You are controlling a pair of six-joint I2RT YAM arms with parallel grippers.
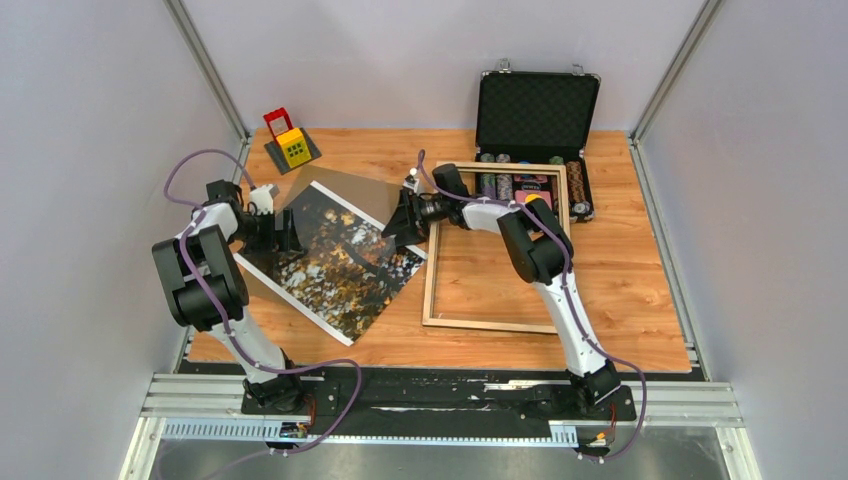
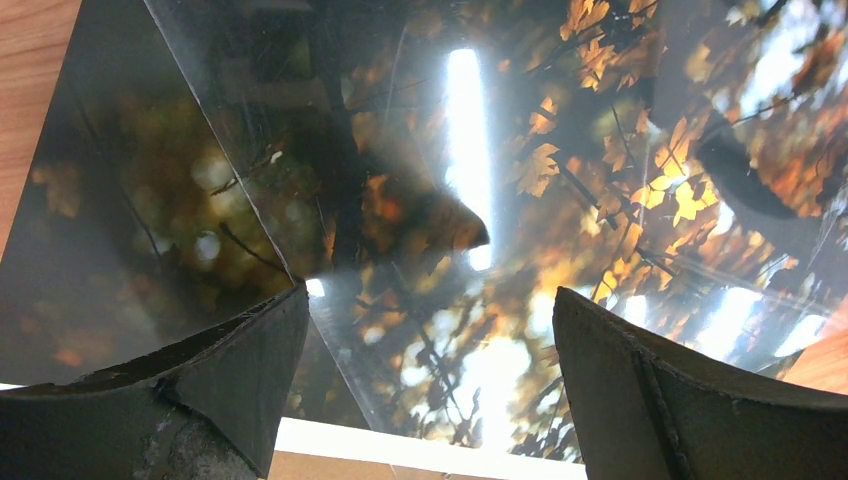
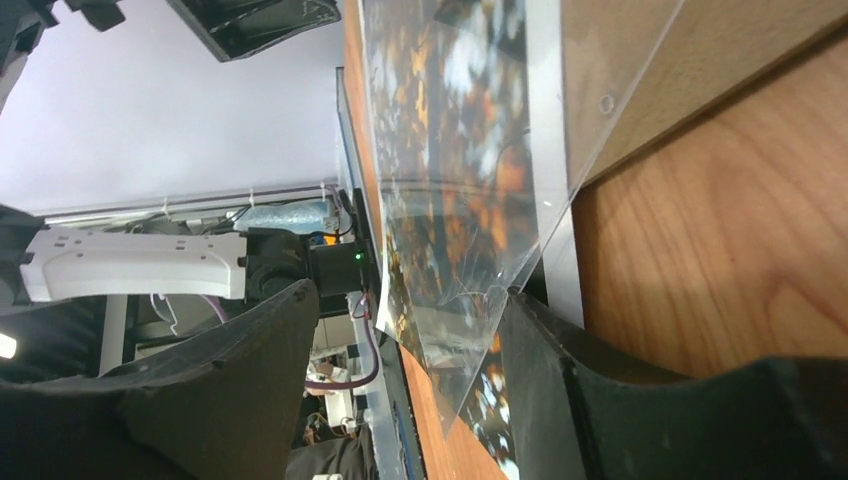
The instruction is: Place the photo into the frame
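Observation:
The photo, autumn leaves with white borders, lies at a slant on a brown backing board at the table's left. A clear sheet covers part of it, its edge showing as a thin line. To the right lies the empty wooden frame. My left gripper stands open over the photo's left part, nothing held between its fingers. At the photo's right corner is my right gripper, its fingers apart. The clear sheet's raised corner comes between them, near the right finger.
An open black case with chips stands at the back right, the frame's upper end lying over its tray. A yellow and red toy sits at the back left. Bare table shows right of the frame.

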